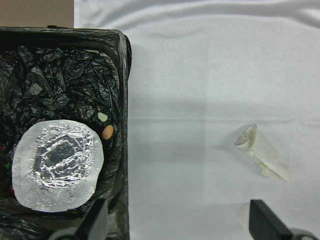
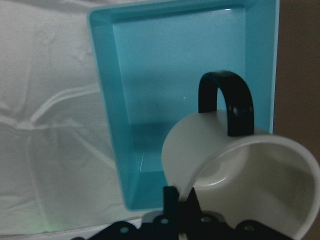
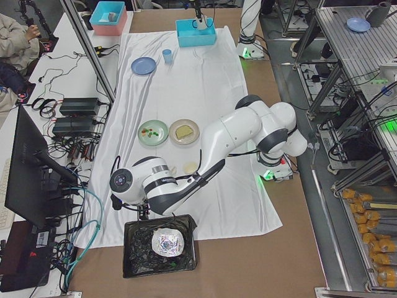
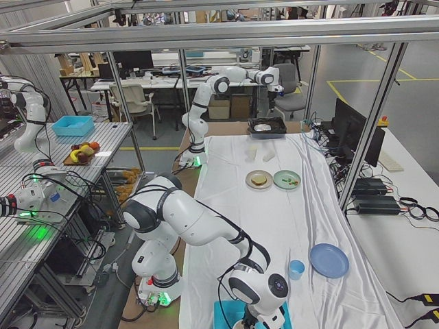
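My right gripper is shut on the rim of a white mug (image 2: 260,190) with a black handle, held above the blue bin (image 2: 104,75). In the left wrist view my left gripper is open over the cloth beside the black-lined tray (image 1: 122,100), which holds a crumpled foil-topped disc (image 1: 57,165) and scraps. A pale rolled paper (image 1: 262,152) lies on the cloth, with a pale round item partly behind a finger.
A green plate (image 3: 152,139) and a beige plate (image 3: 184,139) with food sit mid-table. A blue plate (image 4: 329,260) and blue cup (image 4: 296,269) stand near the bin. Much cloth is clear.
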